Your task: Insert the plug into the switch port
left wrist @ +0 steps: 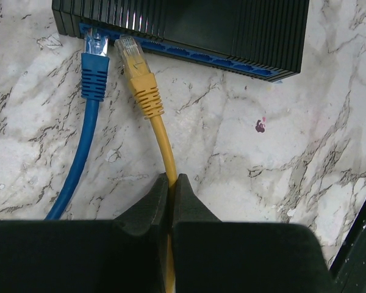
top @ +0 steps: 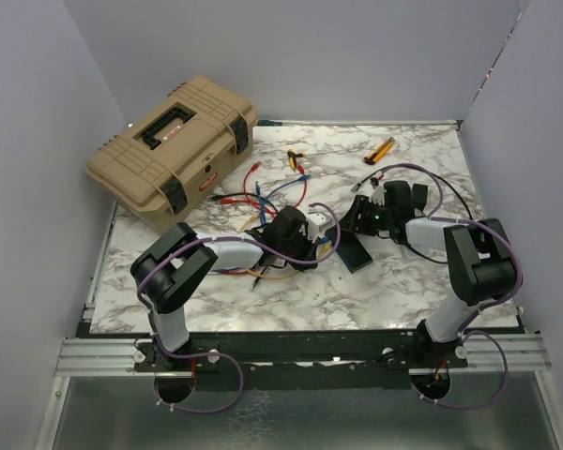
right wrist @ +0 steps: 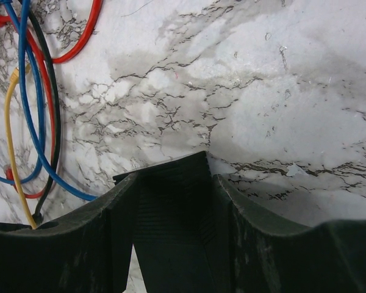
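Observation:
My left gripper is shut on the yellow cable (left wrist: 166, 149); its clear plug (left wrist: 131, 52) lies just at the front of the black switch (left wrist: 232, 33), beside a blue cable's plug (left wrist: 96, 52) at the leftmost visible ports. In the right wrist view my right gripper is part open at the top end of the switch (right wrist: 171, 244), its fingers near either side of it; whether they touch it I cannot tell. From above, the switch (top: 352, 253) lies between both arms.
Several loose cables (right wrist: 46, 79) lie to the left. A tan case (top: 174, 150) fills the back left, and tools (top: 380, 150) lie at the back. Bare marble is clear in front of the switch.

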